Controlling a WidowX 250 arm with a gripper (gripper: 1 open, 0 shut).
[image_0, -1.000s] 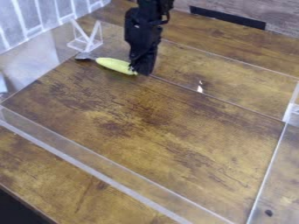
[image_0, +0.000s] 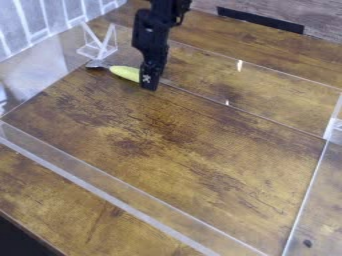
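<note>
My black gripper (image_0: 150, 79) hangs at the upper middle of the camera view, pointing down and open, with its fingers low by the right end of a yellow-green object (image_0: 124, 73) lying on the wooden floor. The gripper partly hides that end. A grey piece (image_0: 99, 64) adjoins the object's left end. Whether the fingers touch the yellow object I cannot tell.
A clear plastic stand (image_0: 98, 42) is at the upper left, beside the object. Clear plastic walls (image_0: 318, 170) border the wooden surface (image_0: 174, 165), which is bare across the middle and front. A dark strip (image_0: 281, 25) runs along the back right.
The gripper has shifted slightly and turned, its fingers now lower over the right end of the yellow object. The object looks to be in about the same place.
</note>
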